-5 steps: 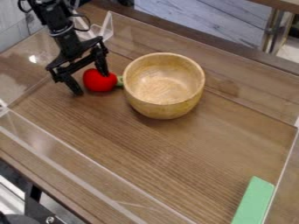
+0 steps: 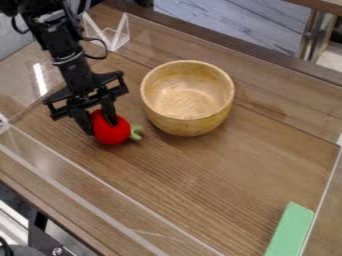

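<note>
My black gripper (image 2: 88, 109) is over a red pepper (image 2: 114, 133) with a green stem, left of centre on the wooden table. Its fingers reach down around the pepper's upper left side; whether they grip it I cannot tell. A tan wooden bowl (image 2: 187, 98) sits just right of the pepper.
A green rectangular object (image 2: 290, 231) lies at the lower right. A shelf edge is at the top right. The front and right of the table are largely clear.
The gripper and the pepper have both moved toward the front of the table, lower in the view, away from the back. The bowl has stayed put.
</note>
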